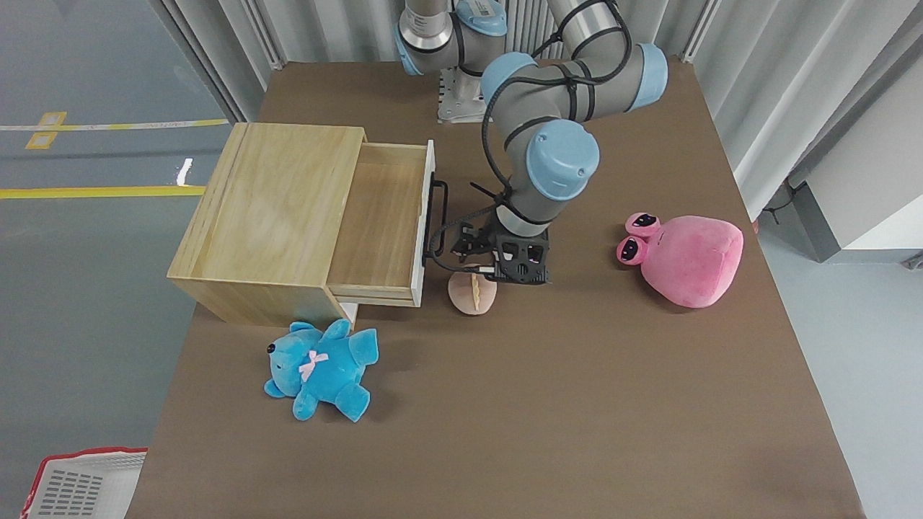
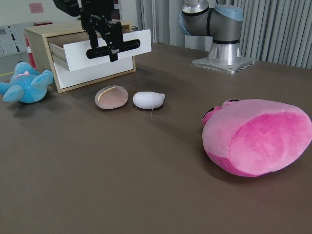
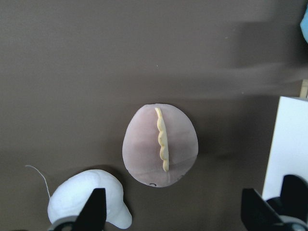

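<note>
A wooden cabinet (image 1: 259, 207) has its upper drawer (image 1: 372, 216) pulled out. My gripper (image 2: 113, 48) hangs by the drawer's white front, over the table beside two small plush toys: a beige bun with a braided strip (image 3: 144, 144) and a white plush (image 3: 82, 197) with a thin string. In the front view the white plush is hidden under the arm. In the wrist view both toys lie below the two black fingers at the bottom edge, which stand apart with nothing held between them.
A blue bear (image 1: 320, 372) lies in front of the cabinet. A pink plush (image 1: 692, 259) sits to the right. My arm's base (image 2: 224, 61) stands at the back. The front of the table (image 1: 519, 432) is clear.
</note>
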